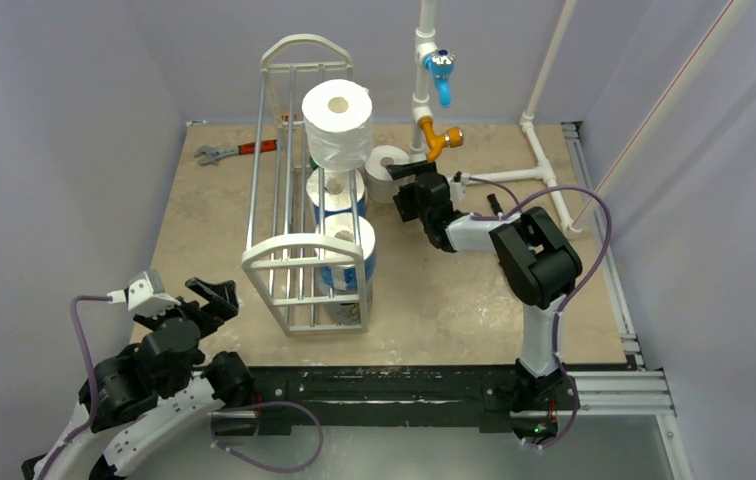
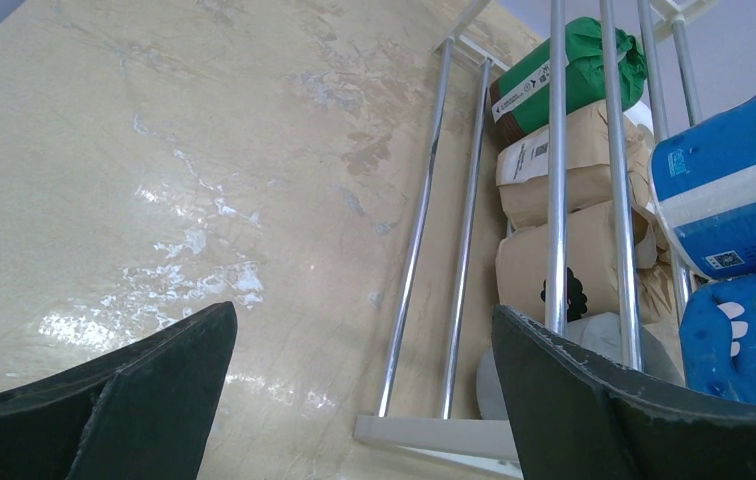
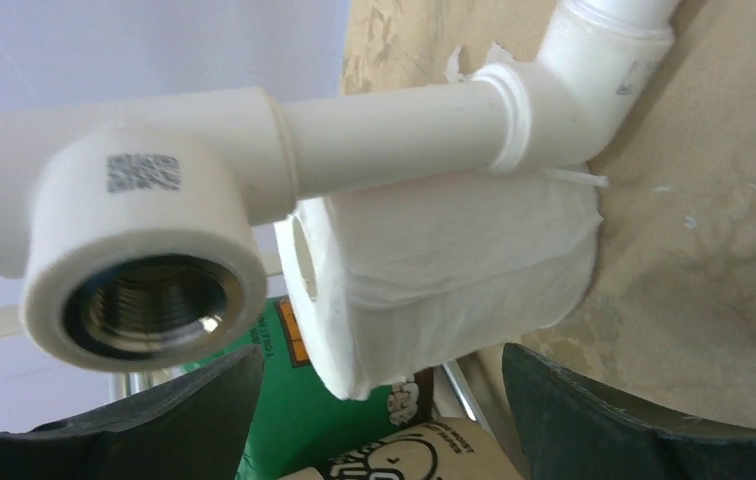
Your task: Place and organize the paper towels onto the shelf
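Note:
A white paper roll point(image 1: 382, 185) stands on the floor between the shelf's right side and the pipe; the right wrist view shows the same roll point(image 3: 454, 260) partly behind a white pipe. My right gripper point(image 1: 403, 188) is open beside it, nothing between the fingers. The white metal shelf point(image 1: 304, 240) carries one white roll point(image 1: 339, 140) on top, with two blue-wrapped rolls point(image 1: 335, 195) point(image 1: 349, 255) in front of it. My left gripper point(image 1: 194, 296) hangs open at the front left of the shelf, empty; its fingers point(image 2: 154, 380) show bare floor and shelf rods between them.
The vertical pipe with its orange tap point(image 1: 436, 138) and the horizontal pipe point(image 1: 504, 176) crowd the right gripper. A wrench point(image 1: 239, 150) lies left of the shelf. Brown and green packs point(image 2: 564, 85) fill the lower shelf. The front right floor is clear.

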